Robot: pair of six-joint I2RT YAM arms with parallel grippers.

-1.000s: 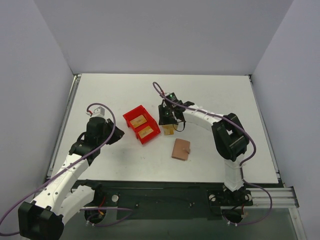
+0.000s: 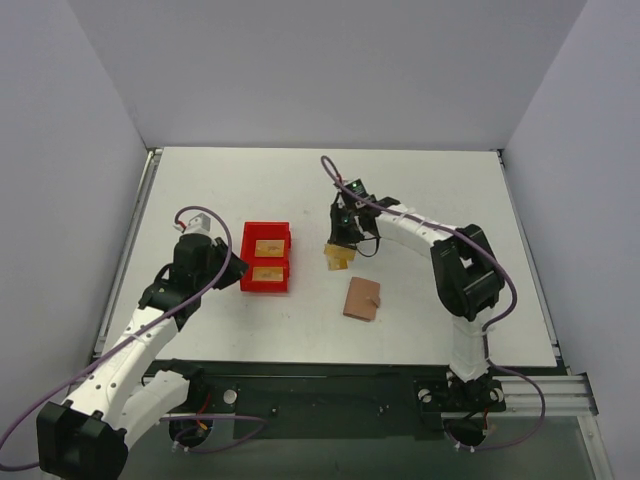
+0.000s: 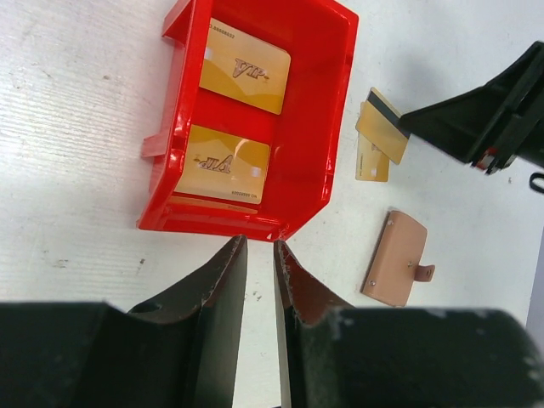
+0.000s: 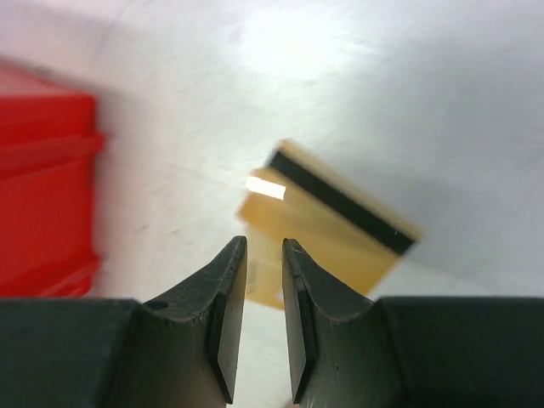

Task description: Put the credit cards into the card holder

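The brown card holder (image 2: 361,298) lies flat on the table, right of centre, its strap at the right side. Gold cards show in both compartments of a red tray (image 2: 265,224): an upper card (image 3: 246,68) and a lower card (image 3: 223,166). Outside the tray, a gold card with a black stripe (image 4: 327,217) overlaps another gold card (image 3: 372,161) on the table. Just above this pair hovers my right gripper (image 2: 346,243), its fingers a little apart with nothing between them. Left of the tray, my left gripper (image 2: 241,267) is empty, with a narrow gap between its fingers.
The tray's raised red walls (image 3: 183,102) stand between my left gripper and the loose cards. Bare white table (image 2: 440,310) extends right of the card holder, and the table's back is clear too.
The red tray was slanted and now sits square, further left. My right gripper moved right from the tray's side to over the loose cards. The left arm has stayed still.
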